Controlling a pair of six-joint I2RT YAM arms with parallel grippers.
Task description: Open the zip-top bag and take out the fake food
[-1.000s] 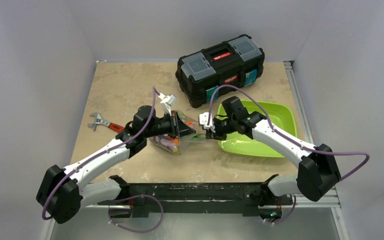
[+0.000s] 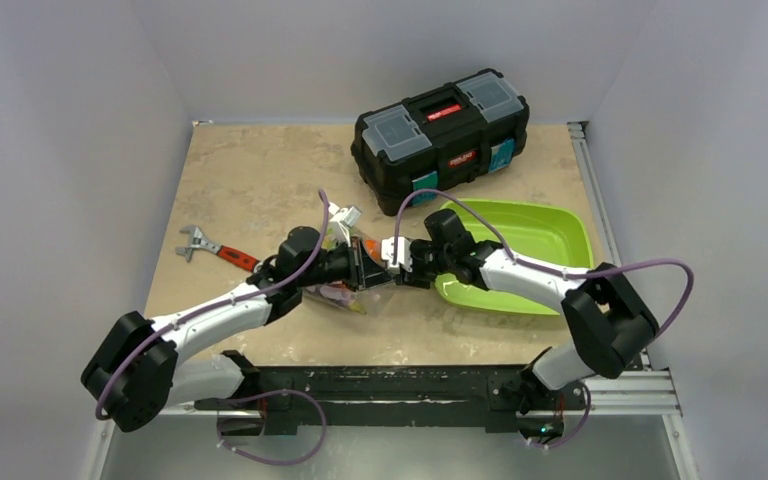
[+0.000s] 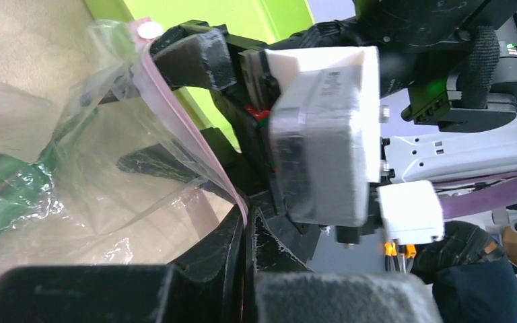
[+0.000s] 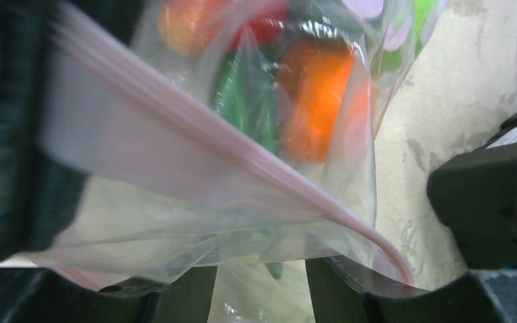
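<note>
The clear zip top bag (image 2: 338, 296) lies mid-table, largely covered by the arms from above. In the left wrist view its pink-edged mouth runs down into my left gripper, which is shut on that thin rim. Through the film in the right wrist view show an orange piece of fake food (image 4: 320, 101), a green one (image 4: 242, 101) and a red one (image 4: 262, 23). My right gripper is open at the bag's mouth, film passing close over its fingers. One dark finger (image 3: 158, 163) shows through the film; nothing is gripped between them.
A lime green tray (image 2: 575, 240) stands right of the bag, under the right forearm. Behind is a black toolbox (image 2: 415, 145). An adjustable wrench (image 2: 222, 250) with a red handle lies to the left. The table's front and back left are clear.
The right gripper has moved left, right up to the left gripper and the bag's mouth. The left gripper has shifted slightly right and toward the front, the bag's mouth with it.
</note>
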